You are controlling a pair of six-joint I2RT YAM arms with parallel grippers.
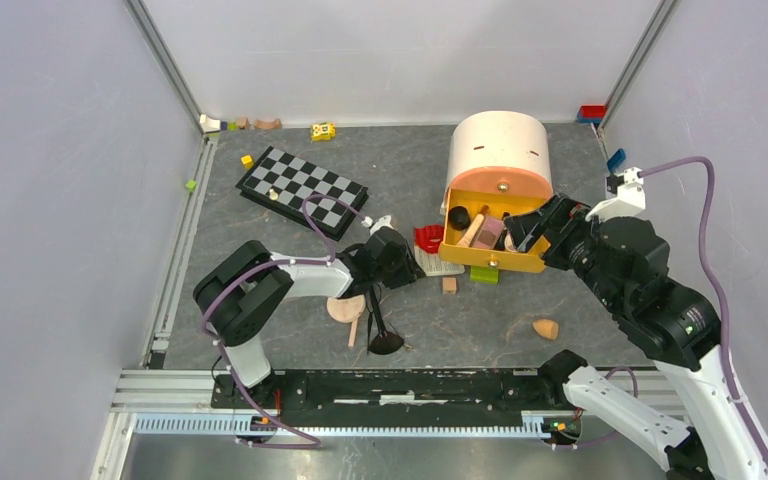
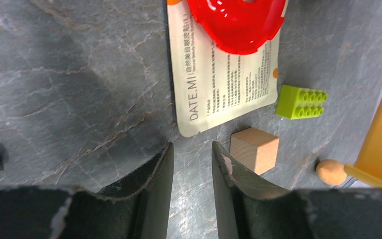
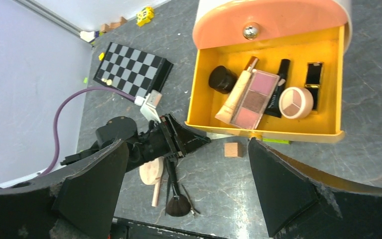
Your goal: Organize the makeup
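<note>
The yellow drawer (image 3: pixel 319 125) of the pink box (image 1: pixel 498 150) holds a black jar (image 3: pixel 222 79), a cream tube (image 3: pixel 234 100), a palette (image 3: pixel 253 99), a black tube, a round compact (image 3: pixel 295 102) and a lipstick. My left gripper is low over the floor, part open and empty, facing a cream card (image 2: pixel 219 94) with a red piece (image 2: pixel 236 30) on it. My right gripper is open above and right of the drawer. Black brushes (image 3: pixel 178 204) and a round wooden piece (image 3: pixel 150 170) lie below the left arm.
A checkerboard (image 1: pixel 302 190) is at back left. A wooden block (image 2: pixel 253 149), green brick (image 2: pixel 301 102) and wooden piece (image 1: pixel 546 328) lie near the drawer. The lower right floor is mostly clear.
</note>
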